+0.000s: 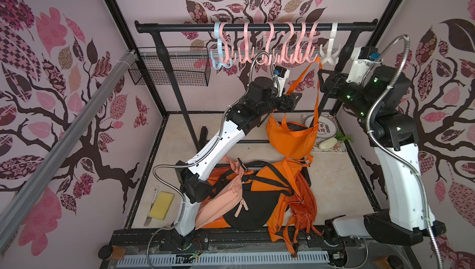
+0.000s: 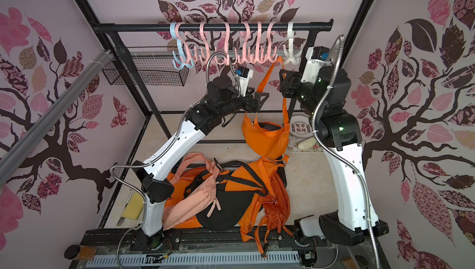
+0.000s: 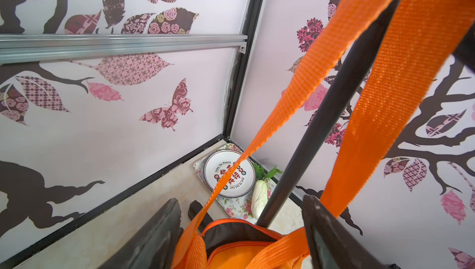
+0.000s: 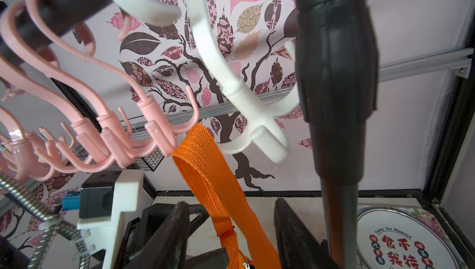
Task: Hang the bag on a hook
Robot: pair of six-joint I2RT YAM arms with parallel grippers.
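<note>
An orange bag [image 1: 289,138] hangs below the rail by its strap [image 4: 202,165], whose top loop rests at a pink hook [image 4: 160,133] beside the white hook [image 4: 242,105]. My left gripper stands open in front of the bag, with loose straps between and above its fingers. My right gripper is open just below the hooks, near the strap, which runs in view between its fingertips. Neither gripper visibly grips the strap.
The black rail [image 1: 188,26] carries several hooks. An upright post [image 4: 341,120] is close right of my right gripper. A wire basket [image 1: 168,71] hangs behind at left. Bags [image 1: 252,199] cover the floor; a plate [image 3: 229,172] lies at the back right.
</note>
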